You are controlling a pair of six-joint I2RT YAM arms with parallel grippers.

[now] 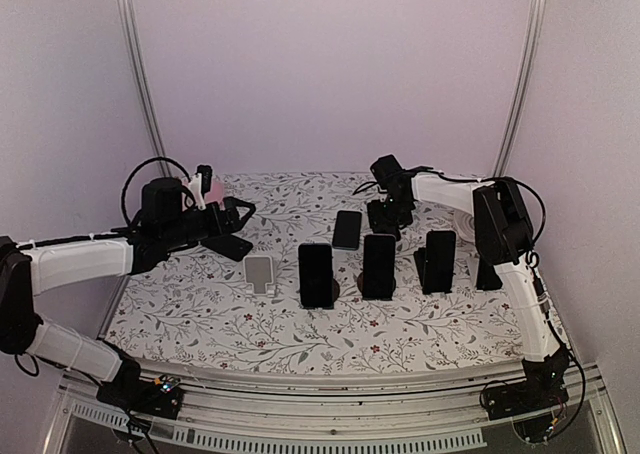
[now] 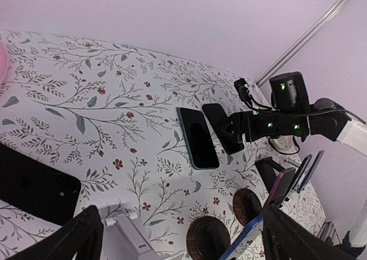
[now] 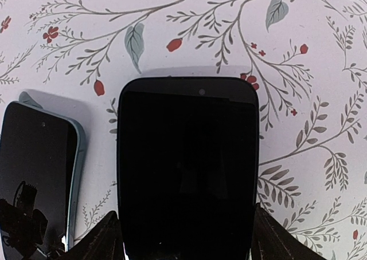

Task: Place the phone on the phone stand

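Observation:
Flat on the table, a black phone (image 3: pixel 188 157) lies between the fingers of my right gripper. Those fingers sit close along its two long sides; whether they press on it I cannot tell. From the top view, the right gripper (image 1: pixel 390 219) covers most of this phone (image 1: pixel 388 232). A white phone stand (image 1: pixel 258 272) without a phone on it is at the left front, partly visible in the left wrist view as well. My left gripper (image 1: pixel 236 214) hangs open and empty, behind the stand and over another black phone (image 2: pixel 34 182).
A further phone (image 1: pixel 347 230) lies left of the right gripper. Upright phones on stands form a row in front. The table's front strip (image 1: pixel 300 344) is otherwise clear.

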